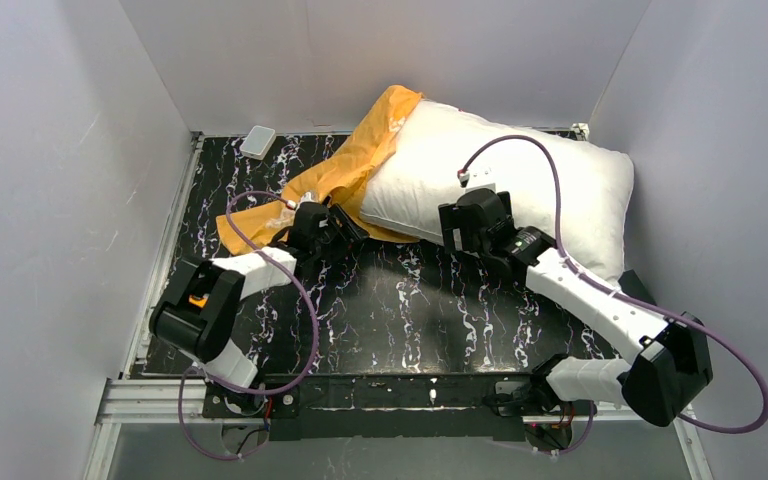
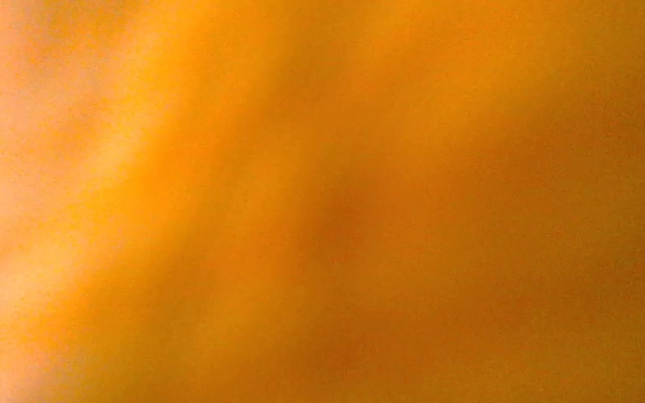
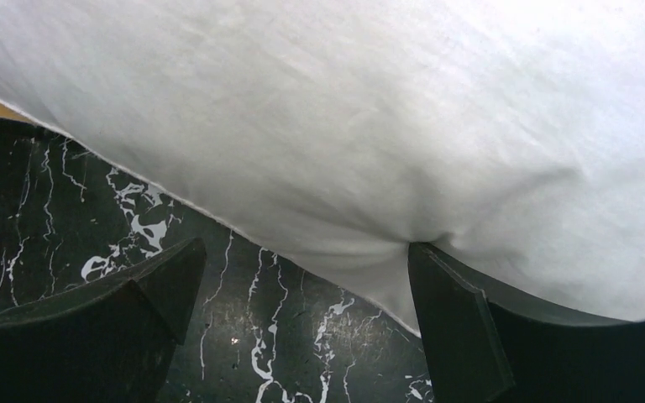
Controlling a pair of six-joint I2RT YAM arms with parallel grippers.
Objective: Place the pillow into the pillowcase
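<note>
The white pillow (image 1: 560, 190) lies across the back right, its left end inside or against the mouth of the orange pillowcase (image 1: 370, 140), which drapes to the left. My left gripper (image 1: 345, 225) is at the pillowcase's front by the pillow's end; its wrist view shows only blurred orange cloth (image 2: 327, 201), so its fingers are hidden there. My right gripper stands open at the pillow's front edge, one finger (image 3: 462, 327) pressed into or against the white fabric.
A small pale box (image 1: 258, 142) sits at the back left. The front middle of the dark marble table (image 1: 410, 320) is clear. Walls bound the back and sides.
</note>
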